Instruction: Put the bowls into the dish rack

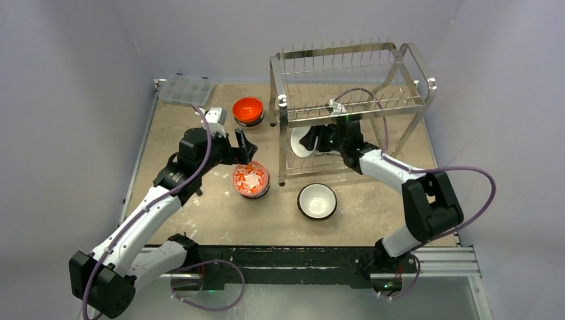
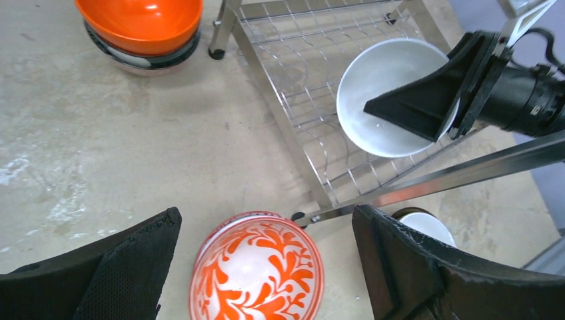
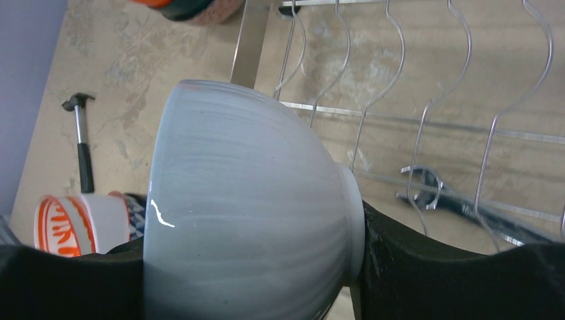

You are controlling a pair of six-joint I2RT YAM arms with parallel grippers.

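Note:
A white bowl [image 1: 300, 141] is held on its side by my right gripper [image 1: 313, 139] inside the dish rack's lower tier, beneath the upper tier; it fills the middle of the right wrist view [image 3: 246, 193]. My left gripper [image 1: 243, 143] stands open and empty above the orange-patterned bowl stack [image 1: 250, 179]. An orange bowl stack [image 1: 247, 109] sits left of the rack's rear, and a white bowl with dark outside [image 1: 317, 201] sits in front of the rack.
A clear plastic box [image 1: 186, 89] lies at the back left. A hammer [image 3: 83, 153] and a wrench [image 3: 466, 207] lie on the table. The table's front left is largely clear.

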